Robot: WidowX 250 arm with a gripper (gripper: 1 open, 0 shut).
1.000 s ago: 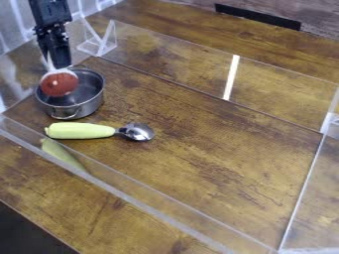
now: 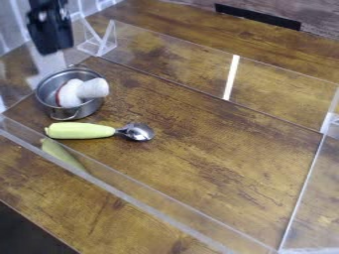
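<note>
A small steel pot (image 2: pixel 63 104) stands at the left inside the clear-walled area, holding a white object (image 2: pixel 85 91) with a reddish part, tilted on its side. The dark gripper (image 2: pixel 51 38) is blurred above and behind the pot, open and apart from the white object. Just in front of the pot lies a steel spoon with a pale yellow-green handle, its bowl (image 2: pixel 137 132) at the right end.
Clear acrylic walls (image 2: pixel 232 226) border the wooden work surface (image 2: pixel 225 159). The centre and right of the enclosed surface are bare. A pale strip (image 2: pixel 231 77) shows toward the back.
My gripper dropped the red-and-white object into the steel pot, and it landed on its side. The red-and-white object, earlier held up over the pot, now rests in it. The gripper has let go and is higher, apart from it.
</note>
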